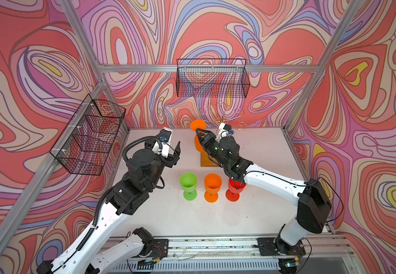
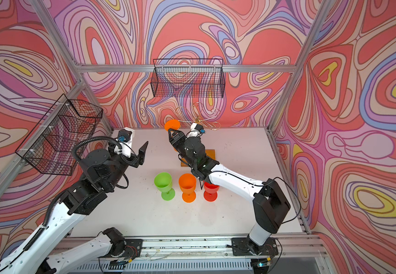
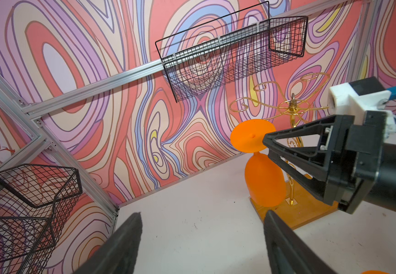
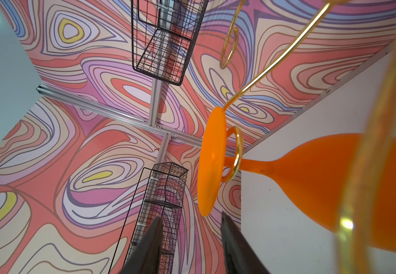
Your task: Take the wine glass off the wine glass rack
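An orange wine glass (image 3: 265, 179) hangs upside down from the gold wire rack (image 3: 293, 109), bowl down over the rack's wooden base (image 3: 301, 213). Its round foot (image 4: 212, 159) rests on a wire loop, the stem passing through that loop. My right gripper is open at the foot's right edge in the left wrist view. In the right wrist view the foot lies just beyond its fingertips; whether they touch it I cannot tell. Off to the left of the rack my left gripper (image 1: 172, 138) is open, empty and clear of everything.
Upright on the table in front of the rack stand a green goblet (image 1: 188, 181), an orange goblet (image 1: 213, 182) and a red goblet (image 1: 232, 195), the red one partly under my right arm. Wire baskets (image 1: 212, 82) hang behind and at left. Table space right of the rack is free.
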